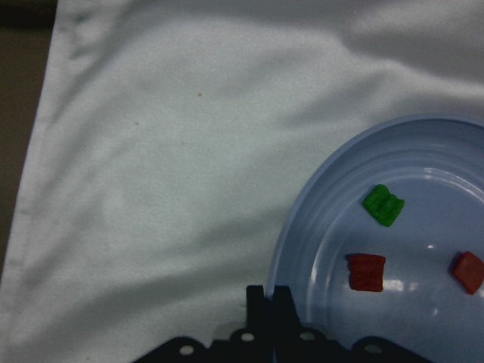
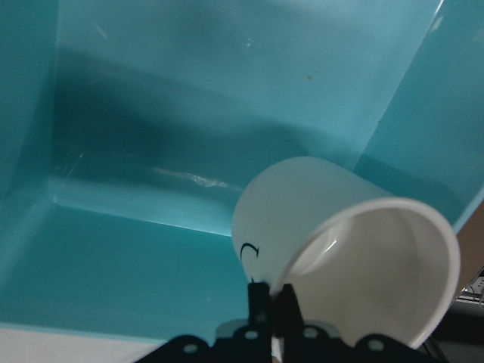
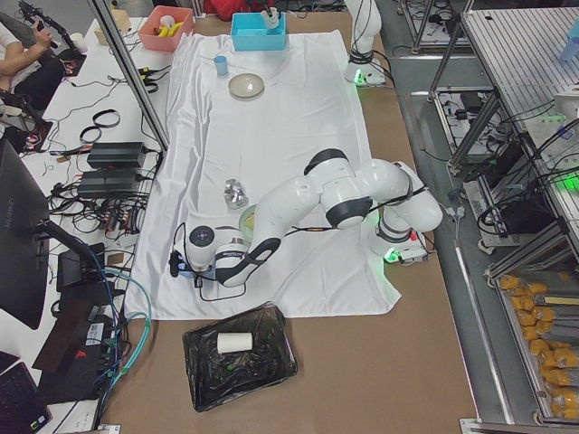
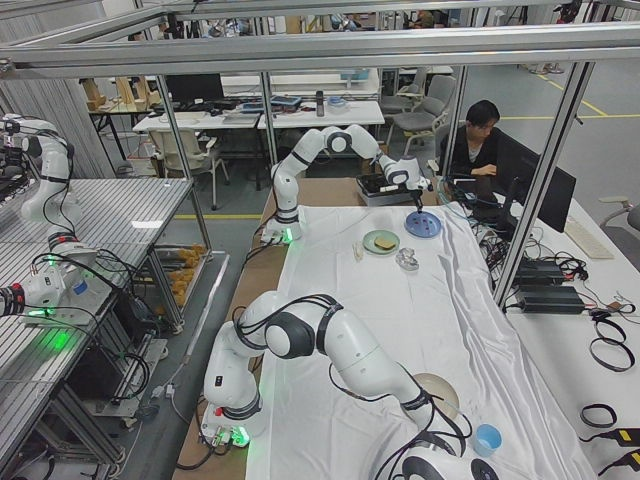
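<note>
In the left wrist view my left gripper is shut on the rim of a blue plate [image 1: 325,227], the rim held between its fingers. On the plate lie a green piece [image 1: 383,204], a red piece [image 1: 367,272] and another red piece [image 1: 468,272]. In the right wrist view my right gripper is shut on the rim of a white cup [image 2: 302,197], which is tilted on its side over or in a light blue bin [image 2: 128,265]; whether it touches the bin cannot be told.
A green plate [image 4: 380,240], a crumpled silver object [image 3: 234,193], a beige plate [image 3: 246,84] and a blue cup [image 3: 220,65] are on the white cloth. A black bag-lined tray [image 3: 271,371] sits below the cloth in the camera left view. The cloth's middle is clear.
</note>
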